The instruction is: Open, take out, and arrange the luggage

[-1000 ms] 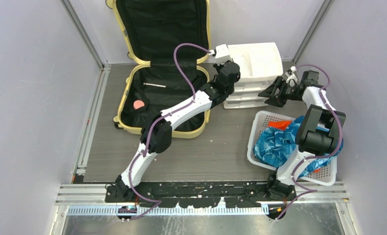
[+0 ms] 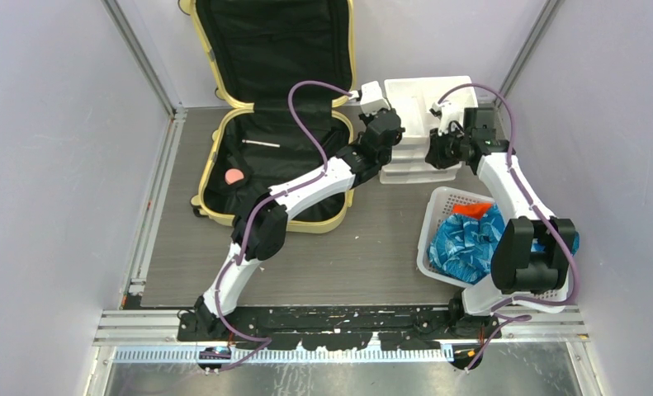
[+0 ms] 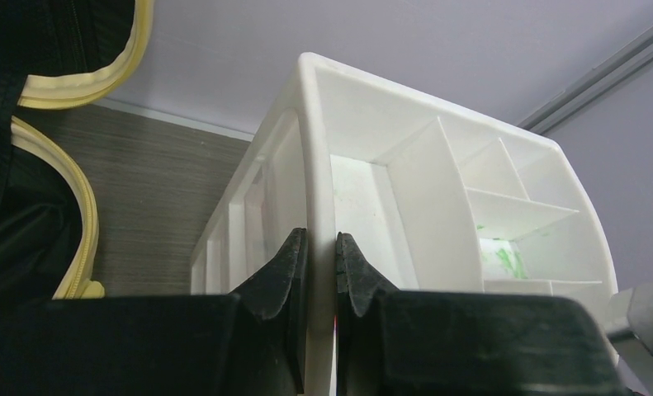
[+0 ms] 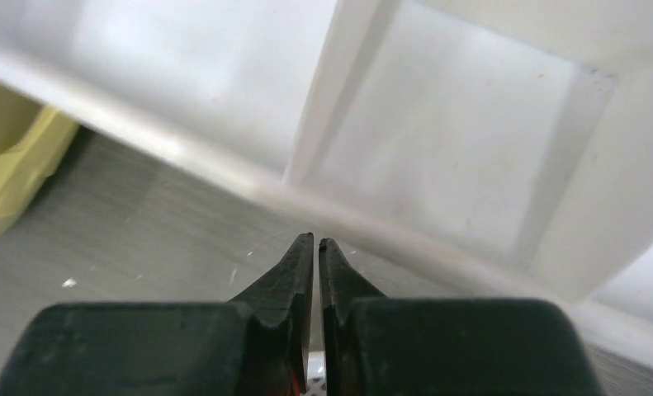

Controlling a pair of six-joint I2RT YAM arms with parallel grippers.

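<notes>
The yellow suitcase (image 2: 248, 190) lies open at left, its lid raised, a pink object (image 2: 234, 176) and a thin white stick (image 2: 260, 143) inside. A white multi-tier organizer (image 2: 414, 175) stands beside it. My left gripper is shut on the organizer's rounded upright edge; its top compartments show beyond. My right gripper is at the organizer's front; in the right wrist view its fingertips are nearly together below a white compartment lip (image 4: 224, 173), and I cannot make out what, if anything, is between them.
A perforated basket (image 2: 428, 239) holding blue fabric (image 2: 463, 243) and an orange item (image 2: 470, 209) sits at front right, under the right arm. The floor in front of the suitcase is clear. Walls close in on both sides.
My right gripper has moved left, in front of the organizer, and its arm has extended. The organizer has shifted slightly downward in the top view. The left gripper is nearly still.
</notes>
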